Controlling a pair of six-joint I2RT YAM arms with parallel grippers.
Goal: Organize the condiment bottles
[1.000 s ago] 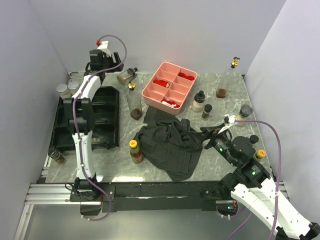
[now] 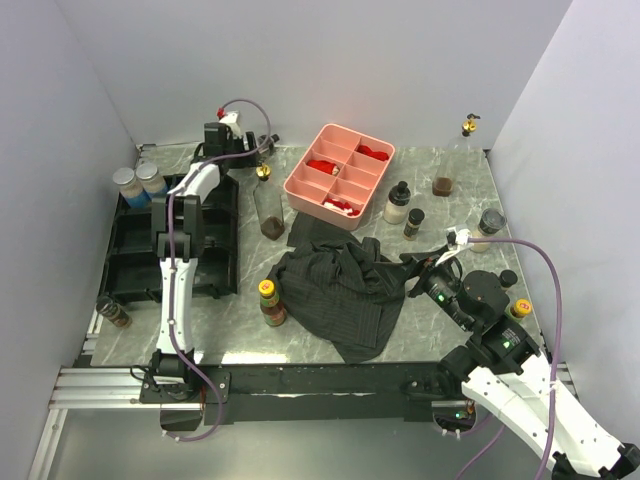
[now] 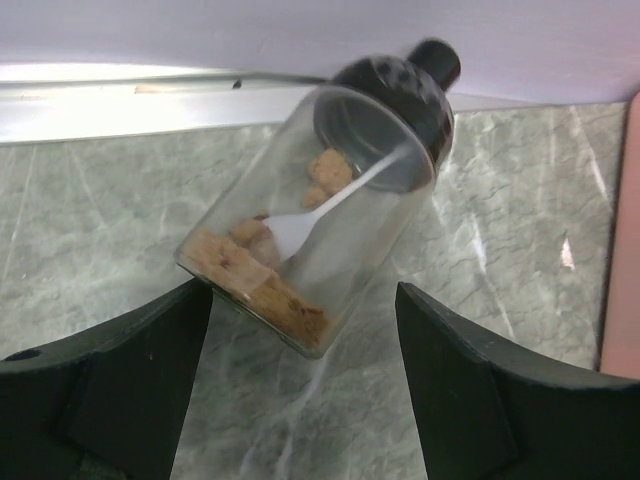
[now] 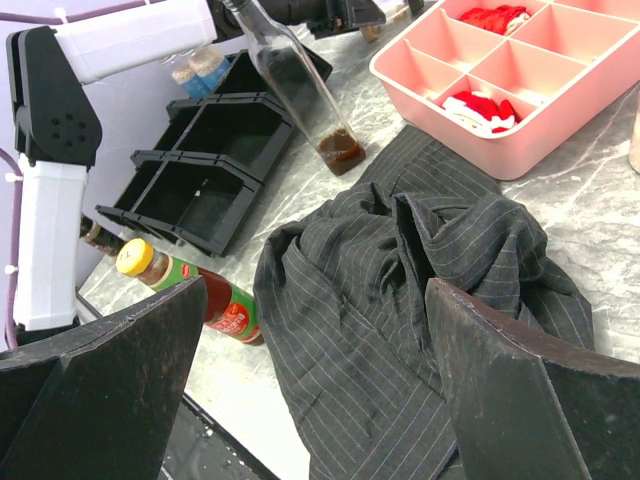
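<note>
A clear jar point(image 3: 310, 220) with a black lid, brown lumps and a white spoon inside, lies on its side by the back wall, lid toward the back right. My left gripper is open over it, fingers on either side of its base end; contact cannot be told. The arm partly covers the black tray point(image 2: 236, 240), where two blue-filled jars point(image 2: 131, 188) stand at the back left. Above the dark striped cloth point(image 2: 340, 300), my right gripper hangs open and empty. A yellow-capped sauce bottle point(image 2: 271, 303) and a glass bottle point(image 2: 269, 207) stand between tray and cloth.
A pink divided box point(image 2: 290, 184) with red items stands at the back middle. Right of it are a white bottle point(image 2: 397, 203), a small dark jar point(image 2: 413, 224) and a tall bottle point(image 2: 444, 183). More jars line the right side. A dark-capped jar point(image 2: 113, 311) stands at the front left.
My left gripper has shifted right and slightly forward along the back wall, from beside the lying jar to over it. The right arm has stayed still.
</note>
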